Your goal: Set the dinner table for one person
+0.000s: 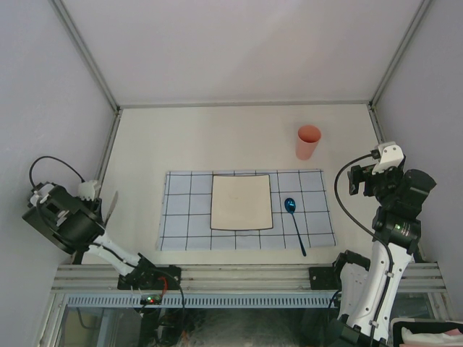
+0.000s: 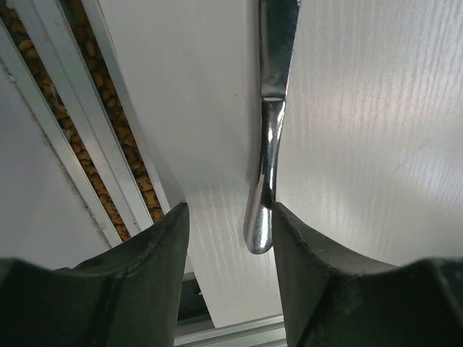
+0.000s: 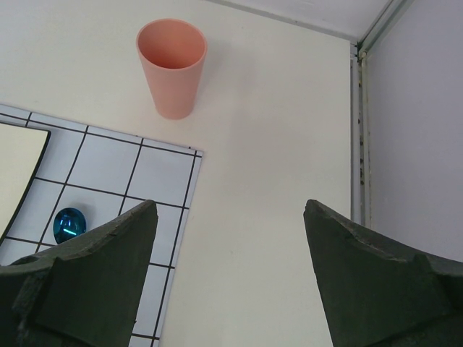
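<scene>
A silver knife [image 2: 269,144] lies at the table's left edge; its handle end reaches toward the gap of my left gripper, whose fingers stand apart beside and above it. From the top, the same knife [image 1: 111,207] is partly hidden by the left arm. The checked placemat [image 1: 188,210] carries a square cream plate [image 1: 241,202] and, to its right, a blue spoon [image 1: 291,207]. A pink cup [image 1: 307,142] stands upright behind the mat's right side. My right gripper is open over bare table, with nothing between its fingers.
The mat's left part is bare, as is the tabletop [image 1: 210,137] behind it. Metal rails [image 2: 87,123] and the side wall border the left edge. Another wall [image 3: 419,144] stands close on the right.
</scene>
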